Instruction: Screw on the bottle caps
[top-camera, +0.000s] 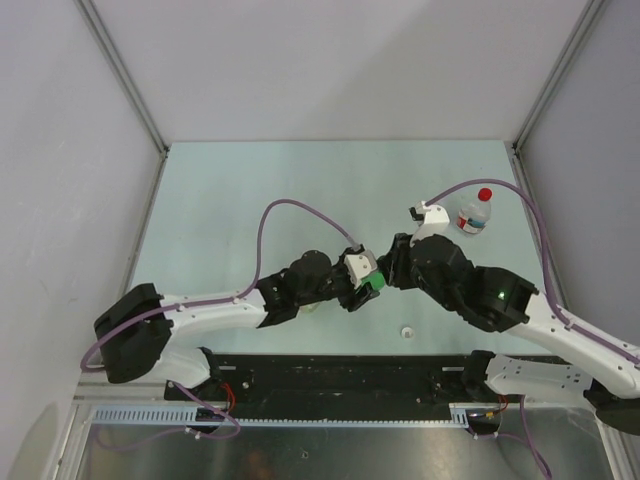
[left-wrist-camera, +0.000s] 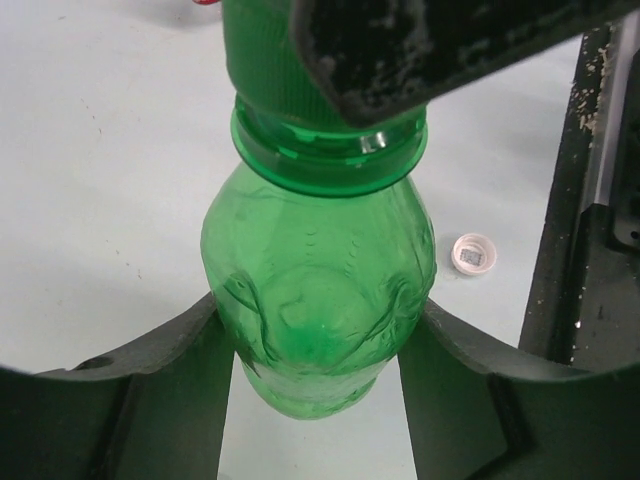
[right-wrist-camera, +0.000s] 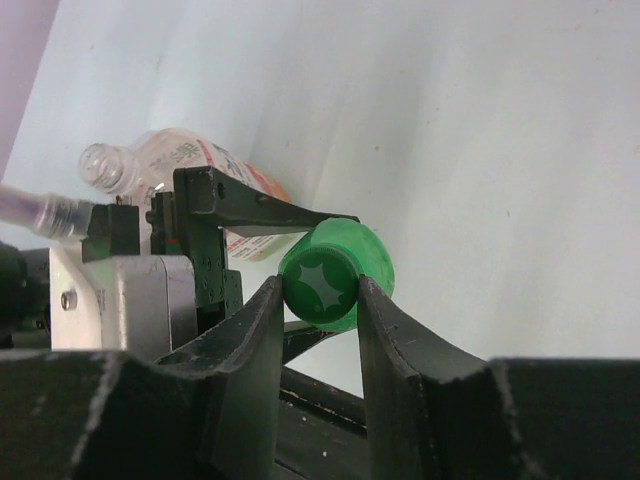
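A green bottle is held between my two grippers near the centre of the table. My left gripper is shut on its body. My right gripper is shut on the green cap at the bottle's neck; in the left wrist view that cap sits on the neck, partly behind a dark finger. Whether it is fully screwed down I cannot tell.
A clear bottle with red cap stands at the back right. A small pale cap lies near the front edge. Another bottle lies partly behind the left arm. The back left of the table is clear.
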